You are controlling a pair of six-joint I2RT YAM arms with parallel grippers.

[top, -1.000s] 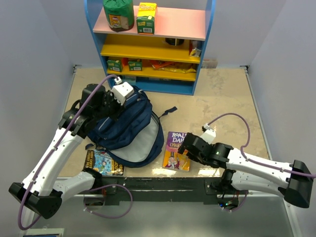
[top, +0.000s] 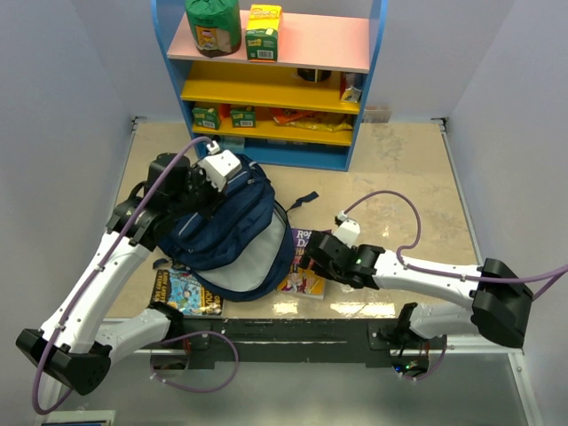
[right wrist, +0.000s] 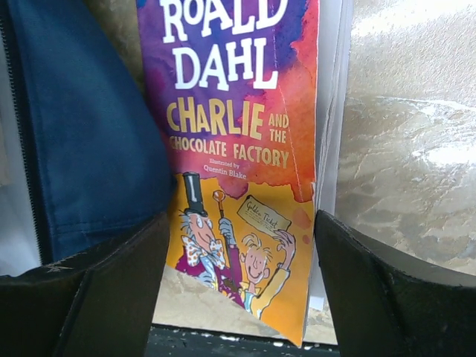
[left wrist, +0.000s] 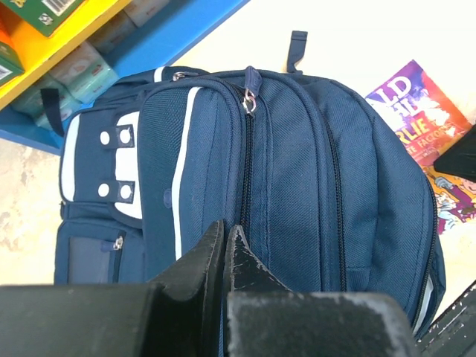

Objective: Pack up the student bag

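Observation:
The navy student bag leans on the floor left of centre, its pale grey panel toward the front. In the left wrist view my left gripper is shut at the bag, its fingertips together on the fabric beside a zip. A Roald Dahl book, purple and orange, lies right of the bag, its left edge against the navy fabric. My right gripper stands part open over the book's lower end; one fingertip is at its right edge, the other near the bag side.
Another colourful book lies at the front left, partly under the bag. A blue shelf unit with boxes and packets stands behind. Bare floor lies open to the right.
My right gripper has moved left, and the Roald Dahl book has slid left with it until it meets the bag. The left arm and bag look unmoved.

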